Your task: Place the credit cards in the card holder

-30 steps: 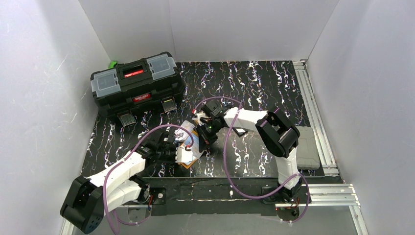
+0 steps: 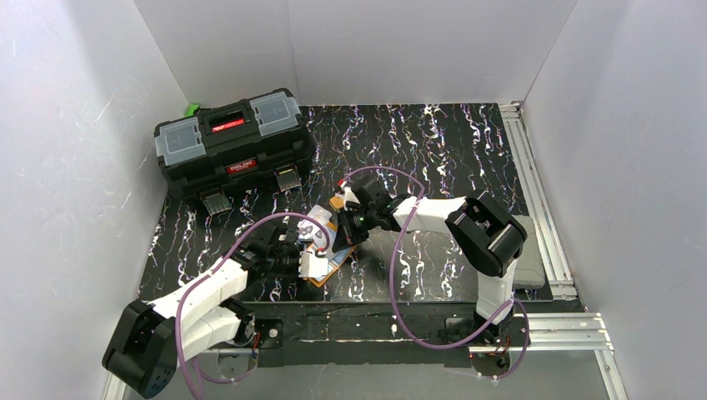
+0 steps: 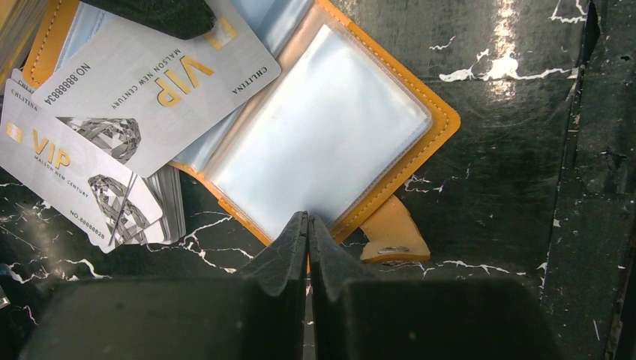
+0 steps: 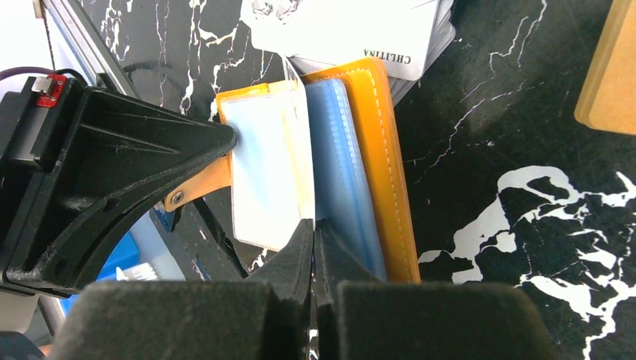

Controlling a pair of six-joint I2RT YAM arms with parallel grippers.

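The open orange card holder lies on the dark marbled table with its clear sleeves showing. My left gripper is shut, its tips against the sleeve's near edge; whether they pinch the sleeve cannot be told. In the right wrist view the left gripper's dark finger touches that sleeve's side. My right gripper is shut on a grey VIP credit card, seen edge-on there. In the left wrist view this held card slants over the holder's left sleeve. More cards are stacked beside the holder.
A black toolbox stands at the back left. Near the holder's far end lies a tan object. A grey case sits at the right edge. Open table lies behind the right arm.
The right arm has shifted a little to the right in the top view. The left arm and the holder appear still.
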